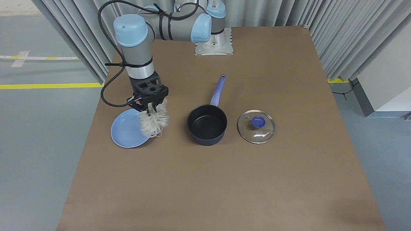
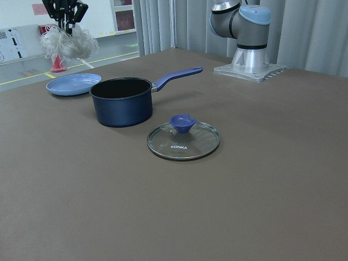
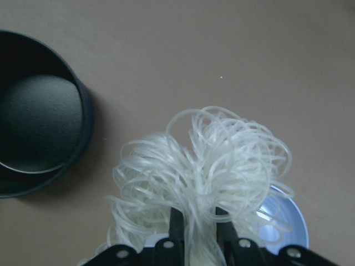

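My gripper is shut on a tangled bundle of white noodle-like strands (image 1: 154, 121), held up in the air above the blue plate (image 1: 125, 129), as the front and left views show. In the wrist view the strands (image 3: 202, 166) spill over both fingers, and part of the plate (image 3: 288, 227) shows behind them. The black saucepan (image 1: 206, 123) with a blue handle stands empty to the right of the plate. Its glass lid (image 1: 256, 132) with a blue knob lies flat on the table farther right.
The brown table (image 1: 231, 184) is clear at the front and around the pan and lid. The robot's base plate (image 1: 214, 48) sits at the back edge, with curtains behind it.
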